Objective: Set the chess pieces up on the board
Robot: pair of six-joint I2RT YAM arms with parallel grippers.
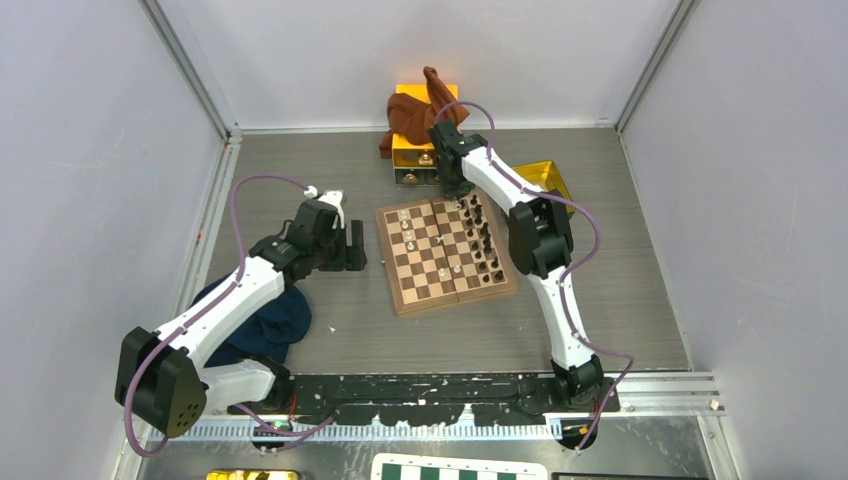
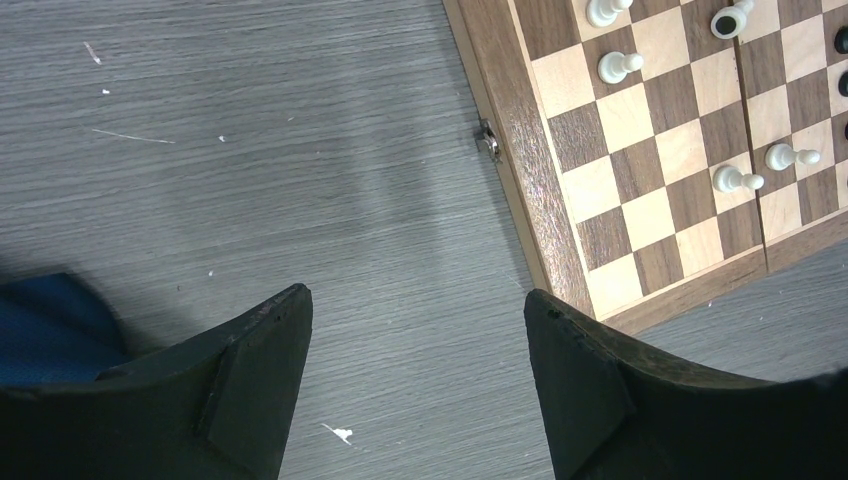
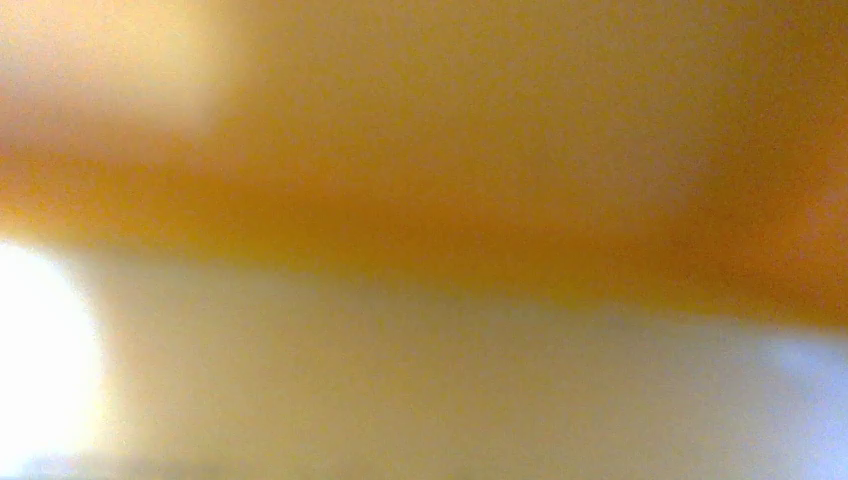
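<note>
A wooden chessboard (image 1: 420, 285) lies mid-table, black pieces (image 1: 486, 245) crowded along its right side and several white pieces (image 2: 620, 65) scattered over it, one lying near the middle seam. My left gripper is open and empty over the table left of the board. My right gripper (image 1: 450, 185) is beyond the board's far edge, close to a yellow-fronted drawer box (image 1: 408, 155); its fingers are hard to make out, and the right wrist view shows only blurred orange and cream.
A brown cloth (image 1: 410, 115) drapes over the drawer box. A yellow tray (image 1: 550, 175) sits right of the right arm. A dark blue cloth (image 1: 265, 320) lies beside the left arm. Bare table is free around the board's left and near sides.
</note>
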